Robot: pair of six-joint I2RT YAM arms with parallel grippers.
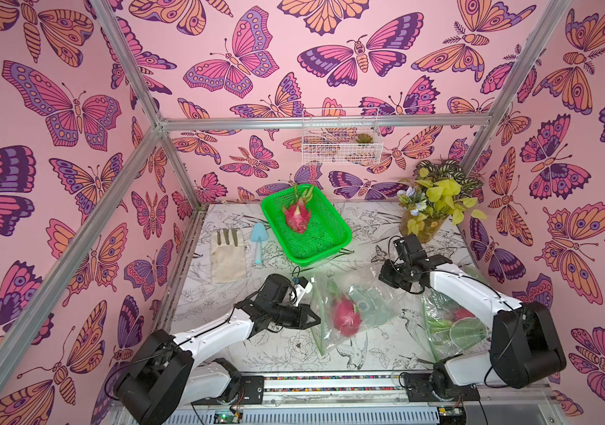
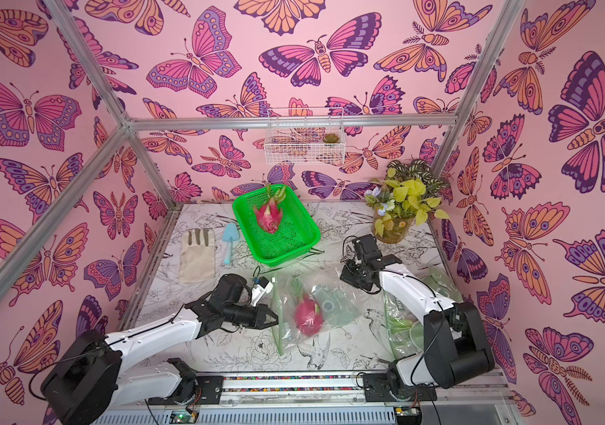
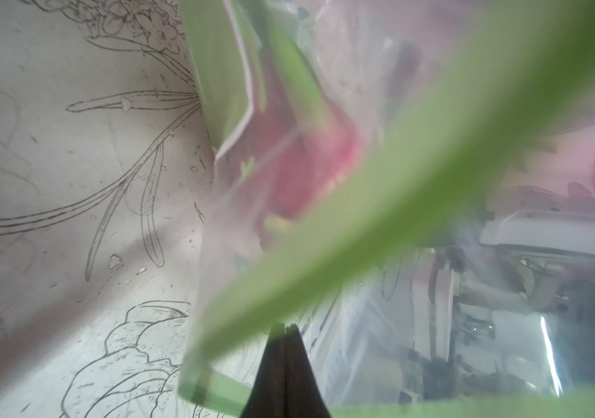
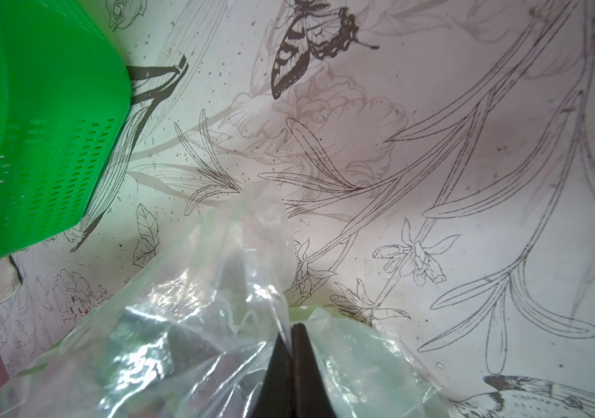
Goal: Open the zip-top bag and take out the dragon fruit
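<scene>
The clear zip top bag [image 1: 373, 297] with a green band lies on the table between my arms, the pink dragon fruit [image 1: 347, 316] inside it. My left gripper [image 1: 314, 320] is shut at the green-edged end of the bag. In the left wrist view the green band [image 3: 381, 202] arches wide and the fruit [image 3: 311, 160] shows behind it; whether film is pinched between the fingers cannot be told. At the bag's other end my right gripper is shut on its clear film [image 4: 241, 292], which gathers in a crease at the fingertips.
A green basket [image 1: 341, 248] holding another dragon fruit [image 1: 297, 216] stands behind the bag. Another filled bag [image 1: 451, 329] lies under the right arm. A blue trowel [image 1: 258, 233], gloves [image 1: 228, 258] and a potted plant [image 1: 426, 223] sit farther back.
</scene>
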